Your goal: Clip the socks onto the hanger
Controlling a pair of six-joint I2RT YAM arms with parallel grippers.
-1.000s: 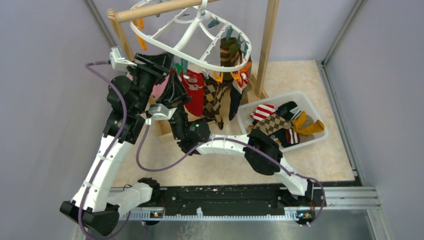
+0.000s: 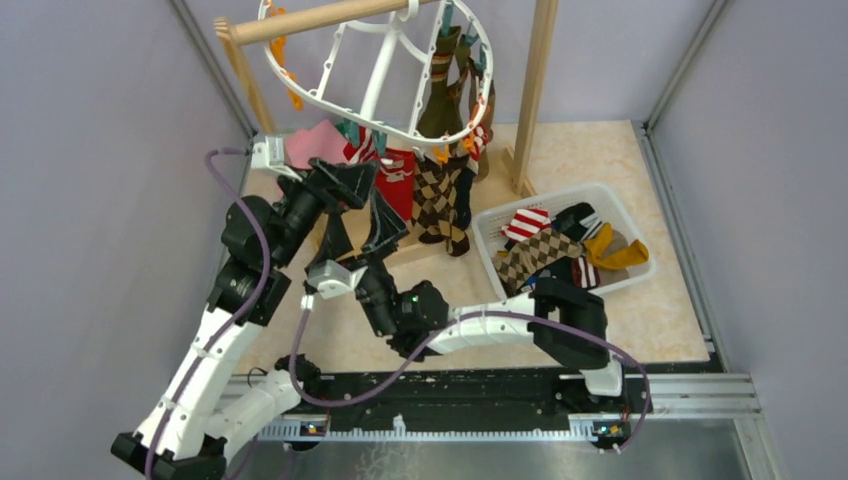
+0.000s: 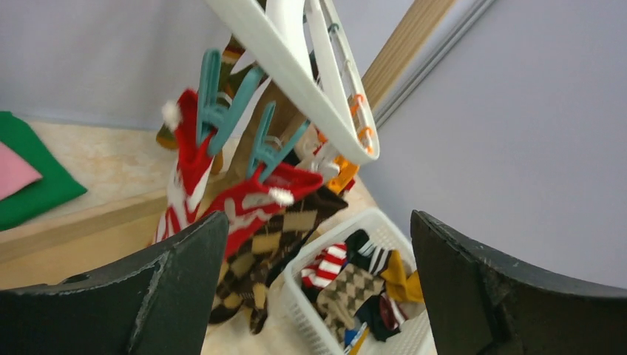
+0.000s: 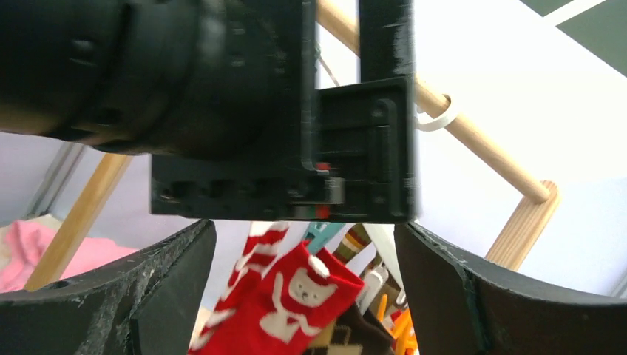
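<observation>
The white round hanger (image 2: 369, 90) hangs from a wooden frame, with socks clipped round it. Red-and-white socks (image 3: 249, 207) hang from teal clips (image 3: 216, 111) at the near side, with argyle and striped socks behind. My left gripper (image 2: 355, 180) is open at the hanger's front left, the clipped socks ahead of its fingers. My right gripper (image 2: 370, 225) stands open just below and right of it, facing the red sock (image 4: 288, 303), nothing between its fingers. The left gripper's body fills the upper part of the right wrist view.
A white basket (image 2: 480, 240) of loose socks sits at the right on the table (image 2: 660, 320). The frame's upright (image 2: 535, 90) stands behind it. Pink and green cloth (image 3: 44, 185) lies at the back left. The front of the table is mostly clear.
Both grippers have moved right and toward the front, the right one most. The hanger with its socks has turned slightly in the top view.
</observation>
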